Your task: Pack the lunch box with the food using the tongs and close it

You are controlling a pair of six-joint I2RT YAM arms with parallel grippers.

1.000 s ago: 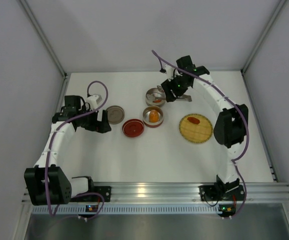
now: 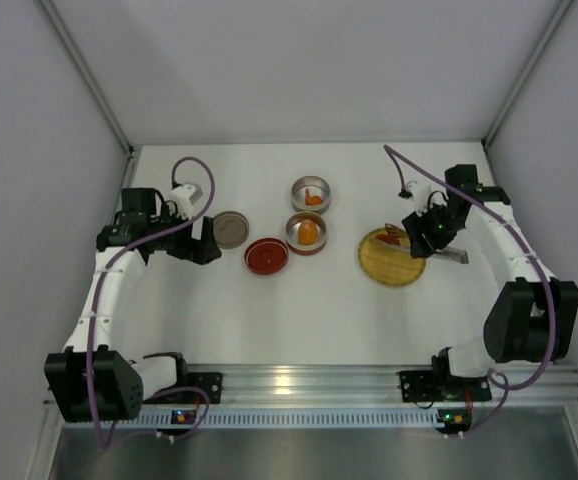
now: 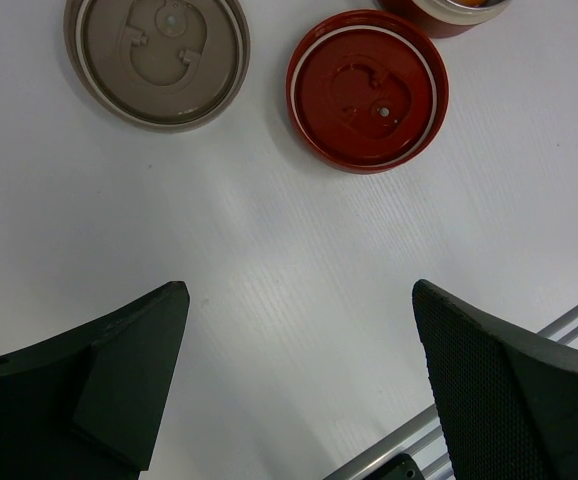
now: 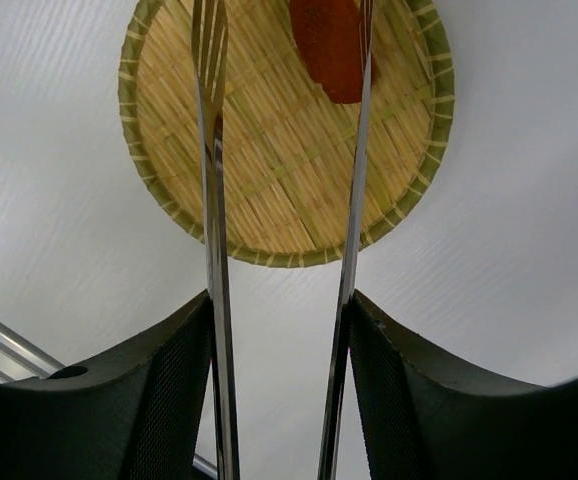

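Observation:
My right gripper grips metal tongs point(image 4: 219, 210) with fork-like tips, their two arms spread apart. Under the tips is a woven yellow plate point(image 4: 299, 255) carrying a reddish-brown food piece point(image 4: 327, 60). One tip overlaps the food's right side; the other stands well to its left, and contact cannot be told. Two round containers sit mid-table: the rear one point(image 2: 297, 198) has a small orange piece inside, the front one point(image 2: 294, 243) a larger orange piece. My left gripper is open and empty near a red lid point(image 3: 367, 92) and a grey-brown lid point(image 3: 159, 65).
The table's front middle is bare white surface point(image 2: 289, 320). A metal rail point(image 2: 299, 375) runs along the front edge, and walls rise on both sides and behind.
From over the rear container, my right gripper has carried the tongs right and toward the front, over the yellow plate. The left arm has barely shifted.

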